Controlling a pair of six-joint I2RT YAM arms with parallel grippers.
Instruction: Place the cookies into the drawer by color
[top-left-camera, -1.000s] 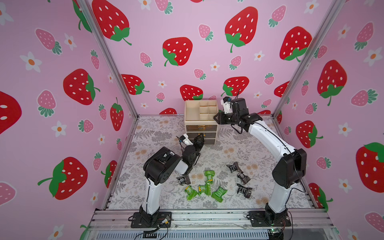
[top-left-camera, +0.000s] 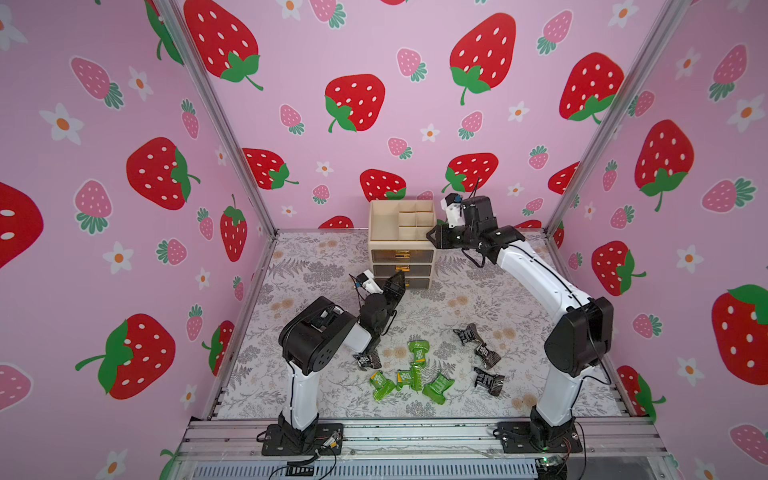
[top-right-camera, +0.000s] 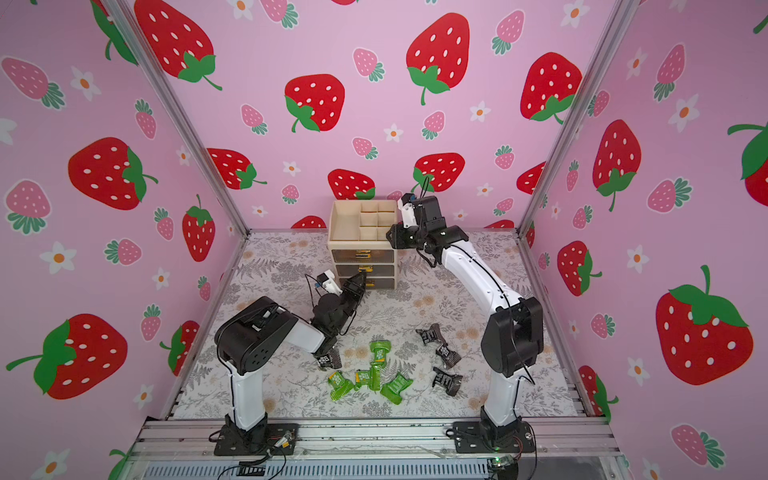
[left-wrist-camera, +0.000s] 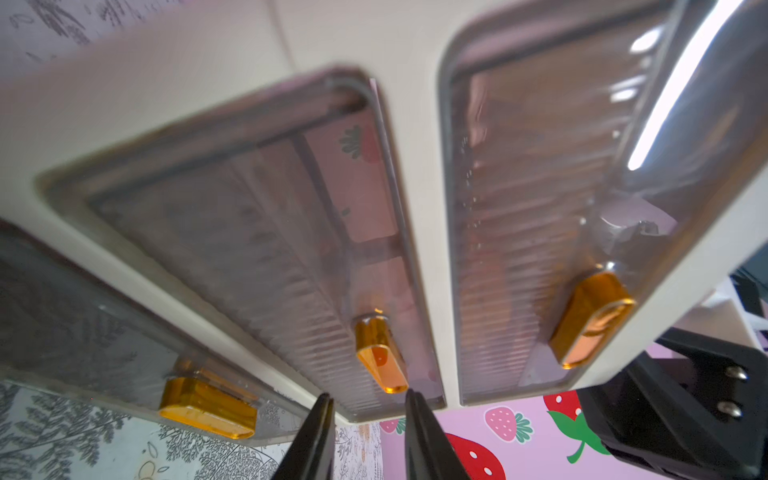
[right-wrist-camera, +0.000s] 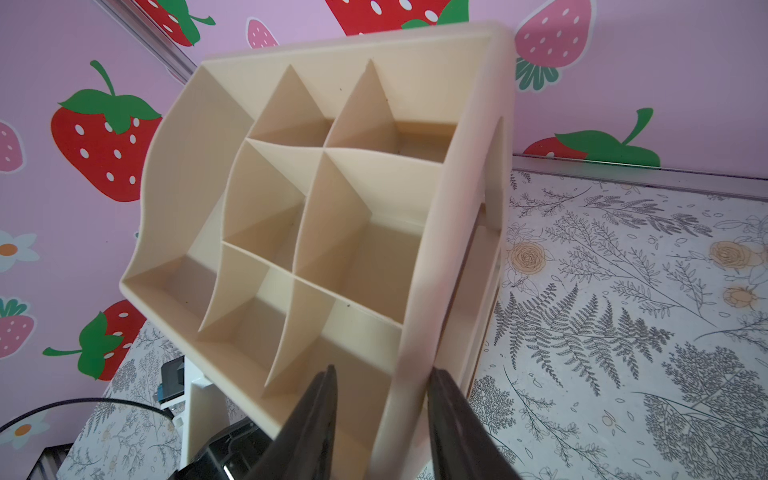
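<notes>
The cream drawer cabinet (top-left-camera: 384, 224) stands at the back centre, with smoky drawers and gold handles (left-wrist-camera: 381, 356), all closed. My left gripper is open in front of the drawer fronts, low at the cabinet, its fingertips near the middle handle. My right gripper is part open at the top organizer's right rim (right-wrist-camera: 448, 224), one finger to each side of it. Whether it grips the rim is unclear. Green-wrapped cookies (top-left-camera: 418, 350) and dark-wrapped cookies (top-left-camera: 489, 381) lie on the front of the table, one dark one near my left arm.
The top organizer's visible compartments (right-wrist-camera: 368, 264) are empty. The floral table (top-left-camera: 296, 264) is clear on both sides of the cabinet. Strawberry-printed walls and metal rails enclose the area.
My left arm has shifted slightly left and toward the front, uncovering more of the middle handle. The right arm and the cookies look unchanged.
</notes>
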